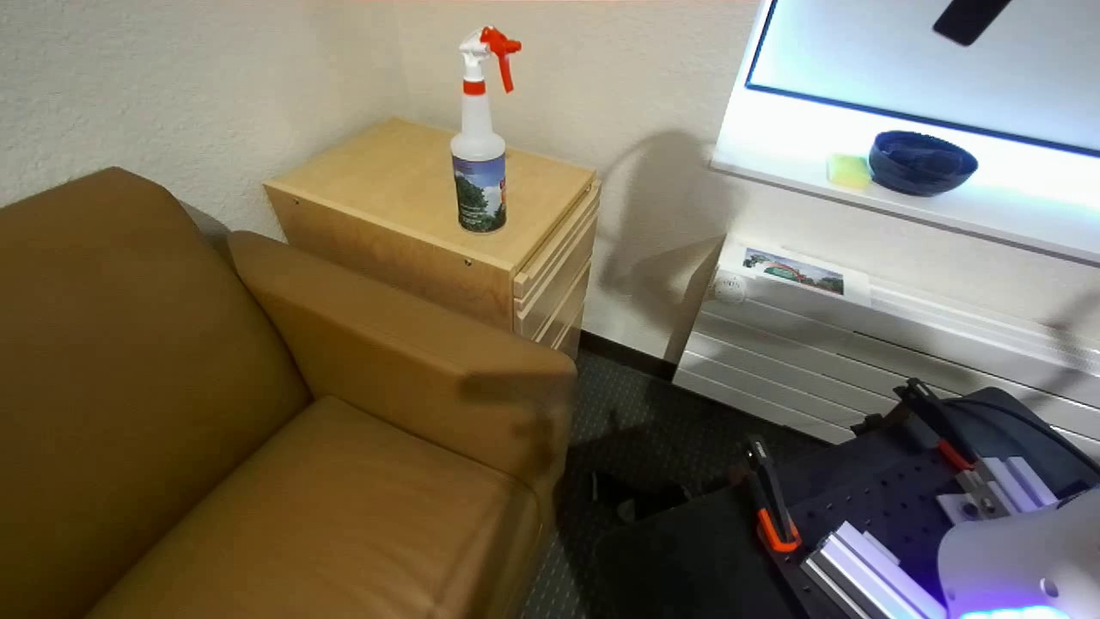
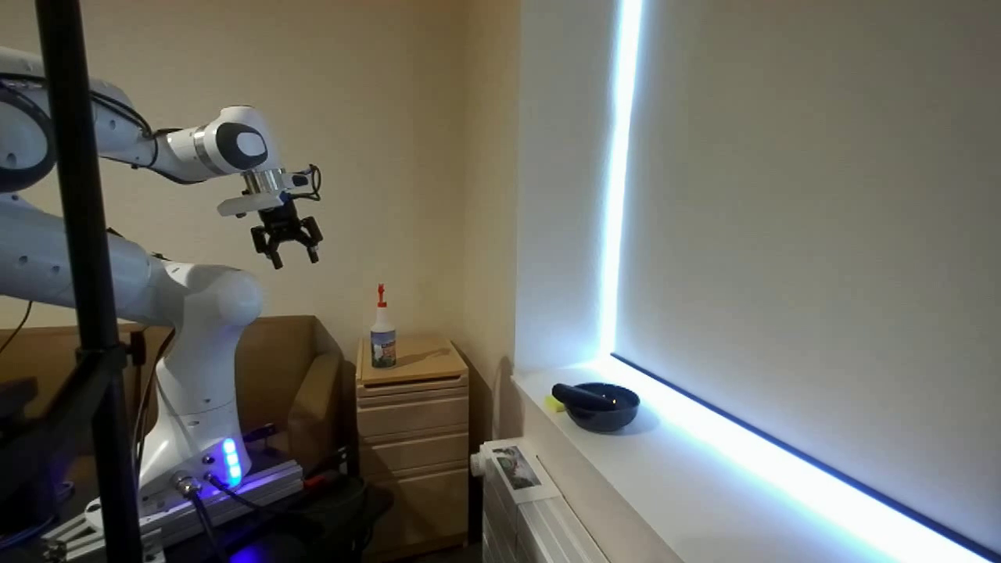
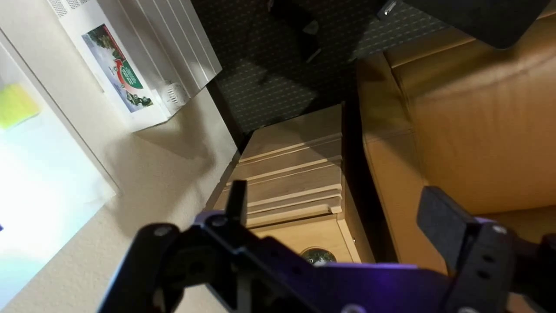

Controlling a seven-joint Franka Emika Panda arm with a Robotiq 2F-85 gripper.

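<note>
My gripper [image 2: 295,257] hangs in the air, pointing down, well above the cabinet and to its left in exterior view 2. The wrist view shows its black fingers [image 3: 440,224] wide apart with nothing between them. A white spray bottle [image 1: 479,170] with a red trigger stands upright on the wooden cabinet [image 1: 361,170]. On the windowsill sits a dark bowl [image 2: 608,419] with a dark pestle [image 2: 577,398] leaning over its rim. Beside the bowl lies a yellow sponge [image 1: 848,170]. A dark part of the arm's end [image 1: 970,15] shows at the top right of exterior view 1.
A brown sofa [image 1: 412,340] flanks the cabinet. Under the sill, a white radiator [image 1: 784,340] carries a printed card [image 1: 794,272]. Black clamps [image 1: 771,500] stand on the robot's base table. Much of the windowsill [image 2: 694,488] is bare.
</note>
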